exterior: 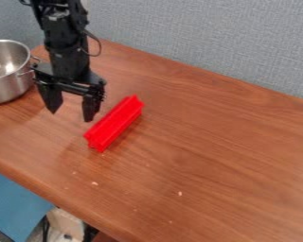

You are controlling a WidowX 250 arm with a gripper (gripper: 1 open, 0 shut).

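Note:
My black gripper [71,102] hangs open over the wooden table, its two fingers pointing down with nothing between them. A long red block [115,122] lies diagonally on the table just right of and below the fingertips, apart from them as far as this view shows.
A steel pot [5,77] sits at the left edge beside the arm. The wooden table [218,151] is clear to the right, with a grey wall [218,38] behind. A blue surface [15,203] and some clutter lie below the table's near left edge.

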